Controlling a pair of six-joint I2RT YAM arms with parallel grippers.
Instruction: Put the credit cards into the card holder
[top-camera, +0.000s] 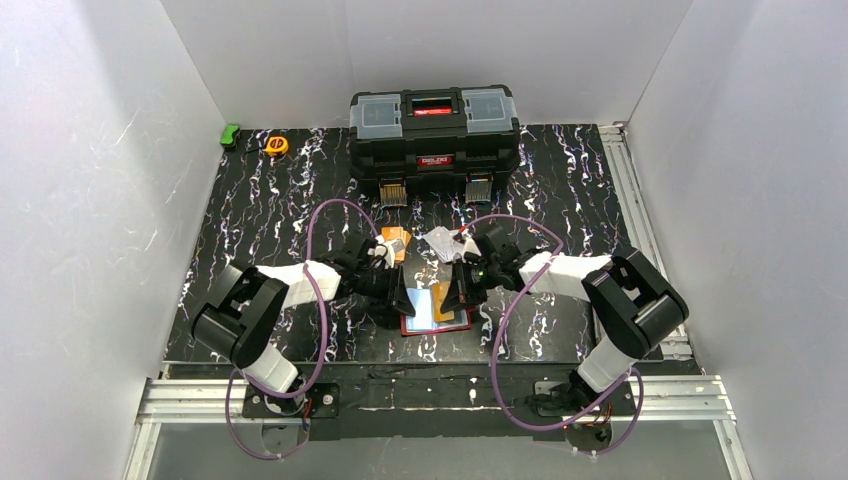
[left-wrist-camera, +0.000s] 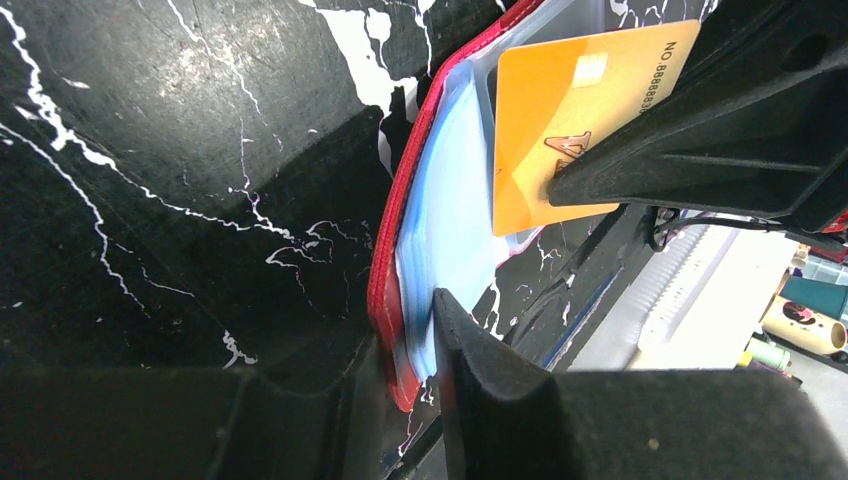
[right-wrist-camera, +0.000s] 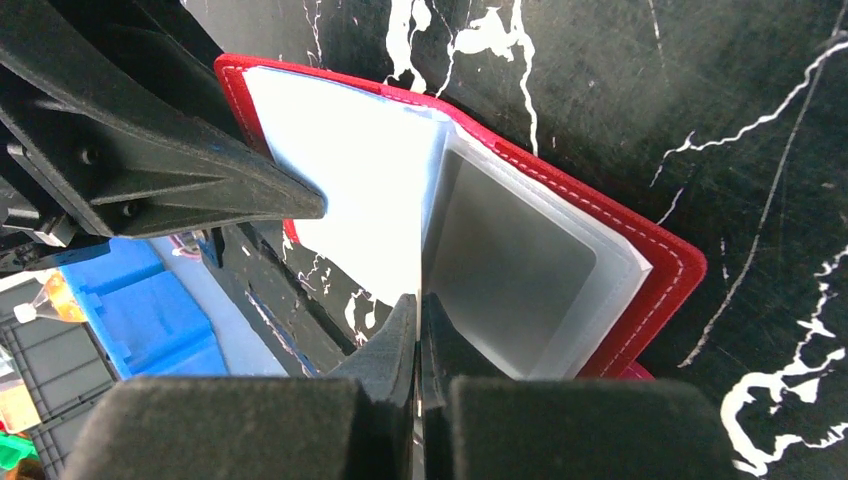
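Note:
The red card holder (top-camera: 408, 328) lies open near the table's front edge, with pale blue sleeves (left-wrist-camera: 455, 190) on one side and a clear grey sleeve (right-wrist-camera: 515, 265) on the other. My right gripper is shut on an orange card, which shows edge-on in the right wrist view. The card stands over the holder beside the middle sleeves; whether its edge is inside a pocket I cannot tell. My left gripper is part open, its fingers on either side of the red cover and blue sleeves.
Behind the arms lie loose orange cards (top-camera: 397, 236) and white cards (top-camera: 441, 241). A black toolbox (top-camera: 434, 135) stands at the back, with an orange tape measure (top-camera: 277, 146) at the far left. The grippers are close together above the holder.

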